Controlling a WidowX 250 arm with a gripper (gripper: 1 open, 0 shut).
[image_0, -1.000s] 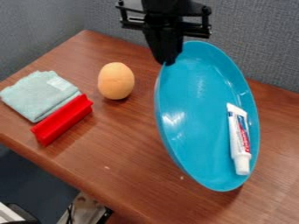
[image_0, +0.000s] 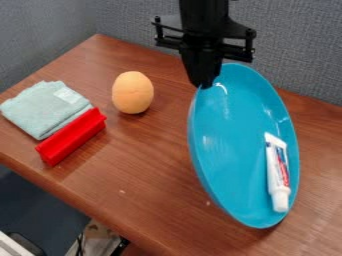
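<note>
My black gripper (image_0: 203, 72) is at the top centre, its fingertips at the far rim of a long blue oval tray (image_0: 234, 150); whether it grips the rim I cannot tell. A white toothpaste tube (image_0: 278, 175) with red and blue print lies in the tray along its right side.
An egg-like object (image_0: 132, 92) sits left of the tray. A folded pale cloth (image_0: 44, 106) and a red bar-shaped object (image_0: 71, 136) lie on the left of the wooden table (image_0: 147, 200). Grey padded walls stand behind; the table's near left is mostly clear.
My gripper has shifted a little right and down in the view, and the blue tray with the tube has shifted the same way.
</note>
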